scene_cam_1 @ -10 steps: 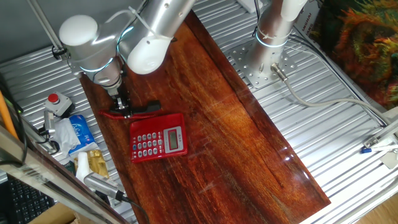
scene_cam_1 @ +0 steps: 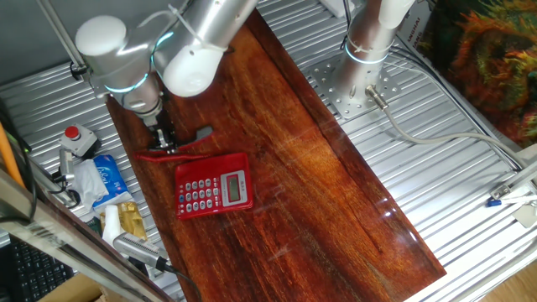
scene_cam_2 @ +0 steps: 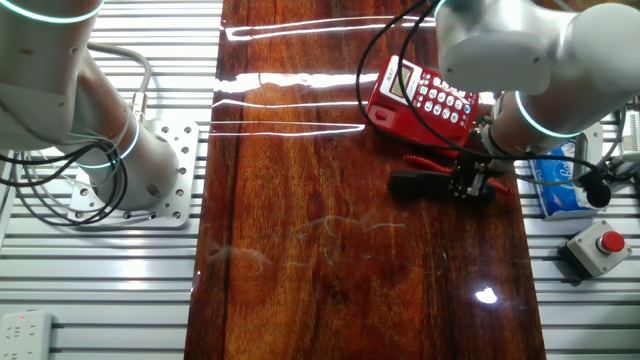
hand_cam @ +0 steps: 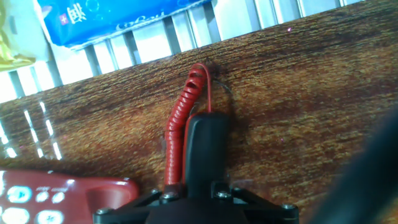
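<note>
The red desk phone base, with its grey keypad and small display, lies flat on the wooden table. Beside it, the dark handset is in my gripper, which appears shut around its middle. In the wrist view the handset runs up between the fingers, black on top with a red edge. A coiled red cord trails from its far end along the tabletop. Exterior view 2 has the handset apart from the phone base. The fingers' contact faces are hidden.
A blue tissue pack and a red-topped emergency button sit beyond the table's edge. The base of my arm stands on the metal bench opposite. Most of the wooden table is clear.
The handset and gripper have shifted slightly away from the phone base. The handset's free end now appears turned and raised, with the red cord showing separately below it.
</note>
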